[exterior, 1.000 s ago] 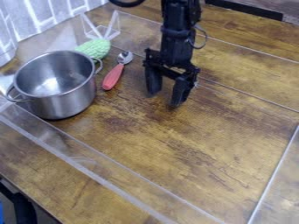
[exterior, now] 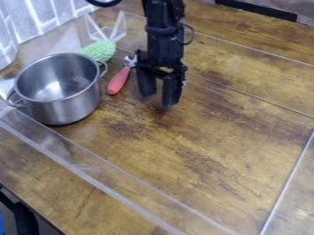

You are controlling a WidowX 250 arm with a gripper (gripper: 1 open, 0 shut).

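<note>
The black robot arm hangs from the top centre, its dark gripper (exterior: 160,86) low over the wooden table, just right of a pink-handled utensil (exterior: 117,82) with a metal end. The gripper is dark and small in view, and its two fingers are open, with a gap between them. A steel pot (exterior: 55,87) with side handles stands at the left, and a pale green bristly object (exterior: 101,48) lies behind it.
The right and front of the wooden table (exterior: 208,165) are bare. Pale seams or strips run along the lower left and right. A light, crumpled backdrop fills the upper left corner.
The gripper has shifted and turned, moving slightly left toward the pink utensil over the last second. The pot, utensil and green object look unmoved.
</note>
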